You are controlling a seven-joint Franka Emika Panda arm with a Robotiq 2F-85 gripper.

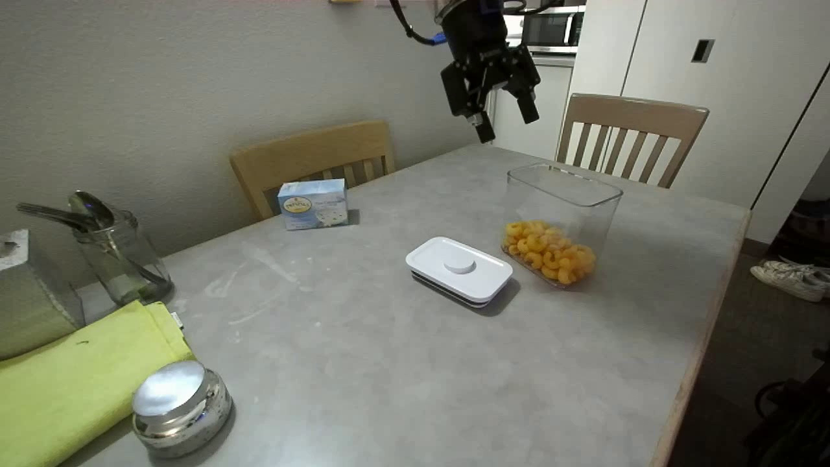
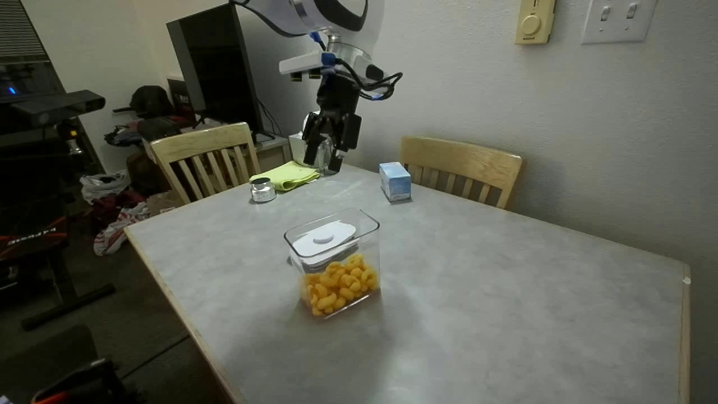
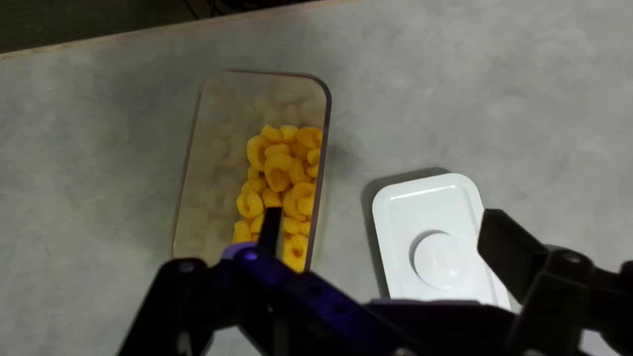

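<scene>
My gripper hangs in the air above the table's far side, its fingers spread apart with nothing between them. A clear, lidless container stands upright on the table, partly filled with yellow-orange puffed snacks. Beside it, and apart from it, a white lid with a round knob lies flat, knob up. Looking down in the wrist view, one finger overlaps the container's near end and the other covers part of the lid. In exterior view 2 the lid shows through the container's wall.
A blue tea box stands near the wall-side chair. A glass jar with utensils, a yellow-green cloth and a silver-lidded jar occupy the left end. The table's near middle is bare.
</scene>
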